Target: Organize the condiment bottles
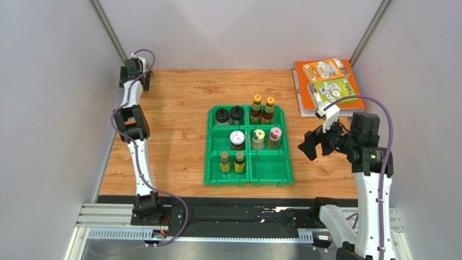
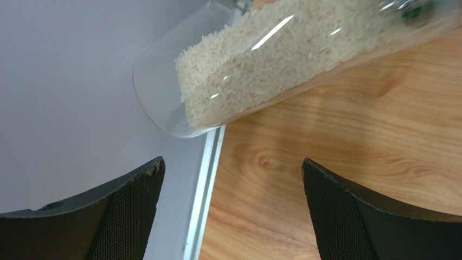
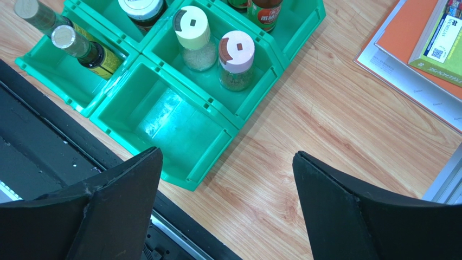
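A green six-compartment organizer holds black-capped jars, yellow-capped bottles, a white-lidded jar, two shakers with pale yellow and pink caps, and two small bottles; the front-right compartment is empty. My left gripper is open at the back-left corner, with a clear container of rice lying beyond its empty fingers in the left wrist view. My right gripper hangs open and empty right of the organizer.
Boxes on orange and white folders occupy the back right. Walls border the left, back and right. The tabletop left of the organizer is otherwise clear.
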